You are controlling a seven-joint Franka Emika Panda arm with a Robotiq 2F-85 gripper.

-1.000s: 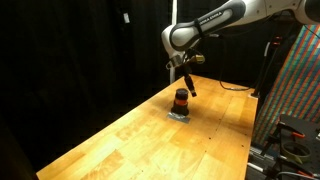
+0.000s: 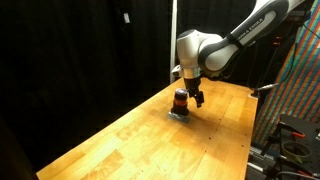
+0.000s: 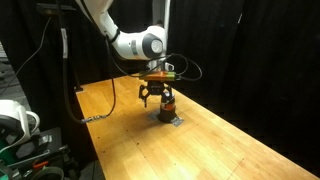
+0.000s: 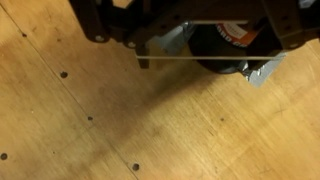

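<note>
A dark round container point(image 2: 181, 103) with an orange-red band stands on the wooden table. A silvery strip point(image 3: 177, 122) shows under or beside its base. My gripper point(image 2: 188, 88) is low over the table right by the container, its fingers spread wide and open. In the wrist view, the container's black side and orange label point(image 4: 238, 34) appear behind the gripper parts, which hide much of it. Whether a finger touches the container cannot be told.
The wooden table point(image 2: 120, 140) is bare to the left and in front. Black curtains point(image 2: 80, 70) hang behind it. Cables point(image 3: 66, 70) loop near the arm. A dark stand point(image 2: 295, 150) is beyond the table's right edge.
My gripper has come down and toward the camera, from behind and above the container to close beside it. The container looks unmoved.
</note>
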